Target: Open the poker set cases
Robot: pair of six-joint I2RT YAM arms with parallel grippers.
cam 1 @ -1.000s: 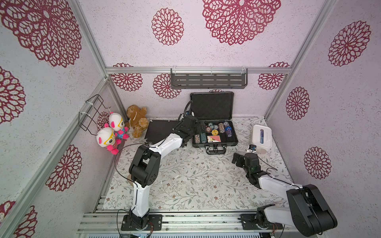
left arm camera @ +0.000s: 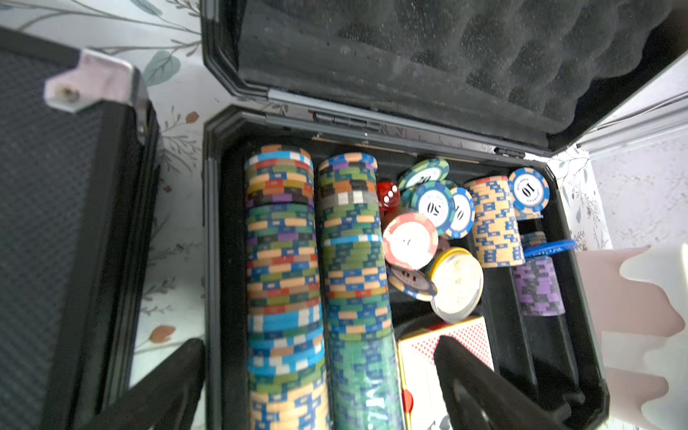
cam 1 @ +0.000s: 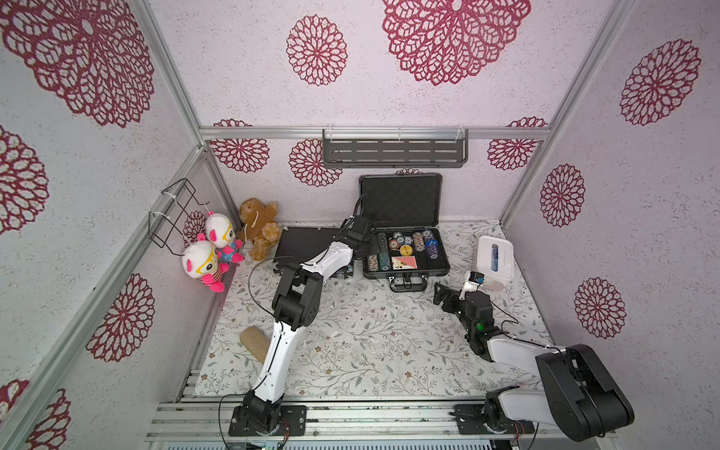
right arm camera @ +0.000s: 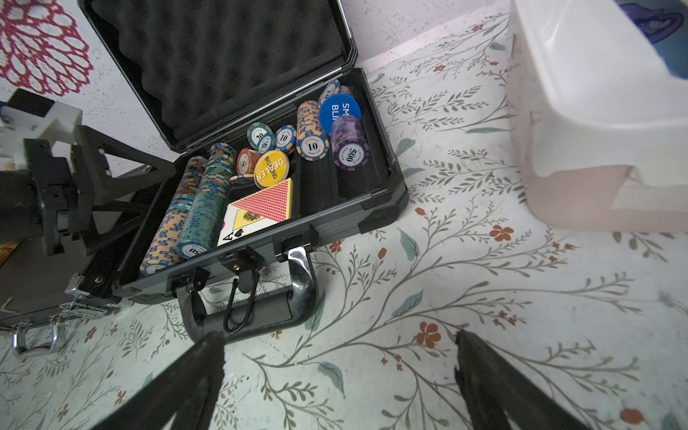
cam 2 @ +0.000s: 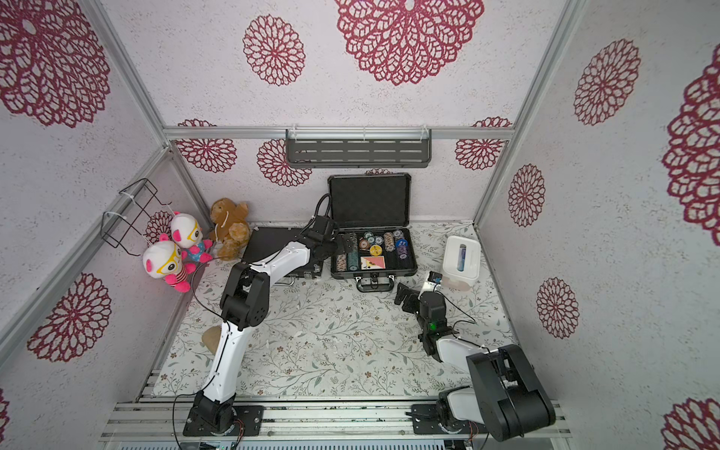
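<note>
One black poker case (cam 1: 367, 274) stands open at the back middle, its foam-lined lid (cam 1: 399, 200) tipped upright against the wall. Rows of chips (left arm camera: 356, 286), loose chips, a dealer button (right arm camera: 272, 169) and a card deck (right arm camera: 256, 212) fill its tray. To its left lies a second black case (cam 1: 303, 243) with its lid down, partly covered by my left arm. My left gripper is open above the left part of the open case, its fingers empty. Nothing is between the fingers of my open right gripper, in front of the open case's right corner.
A white container (cam 1: 492, 258) stands right of the open case. Plush toys (cam 1: 210, 251) and a brown bear (cam 1: 258, 228) sit at the left. A tan object (cam 1: 255, 342) lies by the left forearm. The front middle of the table is clear.
My left forearm has swung a little to the right, and its wrist sits slightly differently beside the open case. My right gripper has shifted slightly left. Both cases look unchanged.
</note>
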